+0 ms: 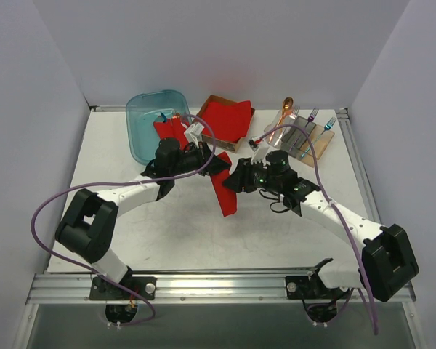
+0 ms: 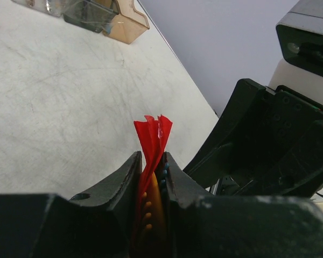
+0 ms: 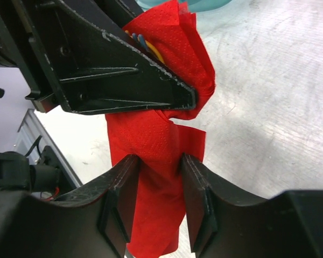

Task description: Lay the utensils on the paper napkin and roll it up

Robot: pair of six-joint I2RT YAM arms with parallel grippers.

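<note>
A narrow red paper napkin (image 1: 225,196), folded into an upright roll, hangs over the middle of the table. Shut on its upper part is my left gripper (image 1: 215,164); a crumpled red end sticks up past its fingertips in the left wrist view. Orange and blue bits show by those fingers (image 2: 175,185), but I cannot tell what they are. Lower down, my right gripper has its fingers apart on either side of the red paper. Whether they touch it is unclear. The utensils inside the roll are partly hidden.
The teal bin (image 1: 135,138) at the back left holds red bundles with utensils. Beside it stands a cardboard box (image 1: 232,147) of red napkins (image 1: 229,120). A divided holder (image 1: 316,156) with several utensils is at the back right. Clear table lies in front.
</note>
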